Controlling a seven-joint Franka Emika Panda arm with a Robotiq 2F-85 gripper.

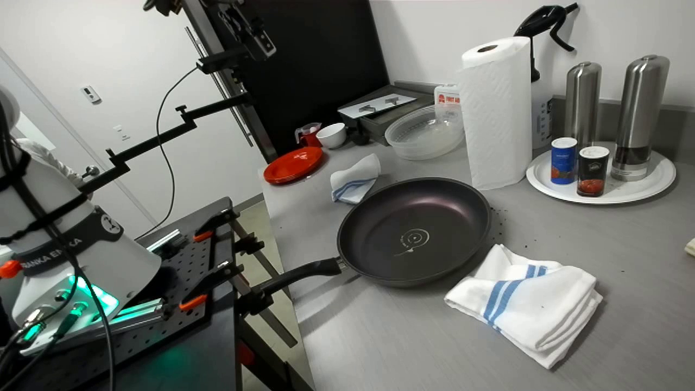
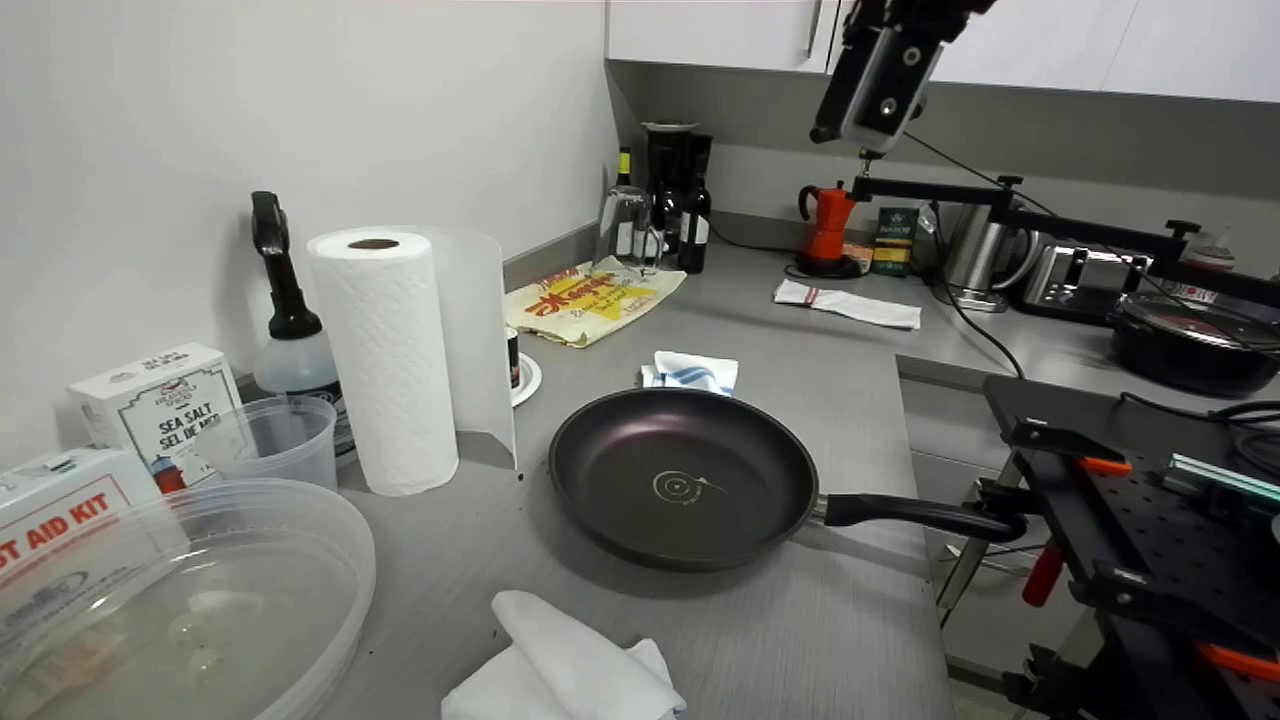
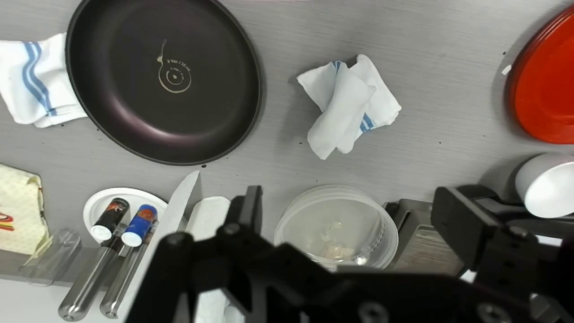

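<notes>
My gripper is open in the wrist view, its two dark fingers wide apart with nothing held between them. It is high above the counter; in exterior views 1 and 2 only part of the arm's end shows at the top. A black frying pan (image 1: 414,231) rests on the counter, its handle reaching past the front edge. One folded white towel with blue stripes (image 1: 528,303) lies beside the pan. On the pan's other side is a crumpled white towel (image 3: 347,105), apart from it.
Red plates (image 1: 294,165), a white bowl (image 1: 332,136) and a clear plastic tub (image 1: 425,133) stand farther along the counter. Near the wall are an upright paper towel roll (image 2: 386,360) and a white plate (image 1: 625,189) bearing two tall mills and two small shakers.
</notes>
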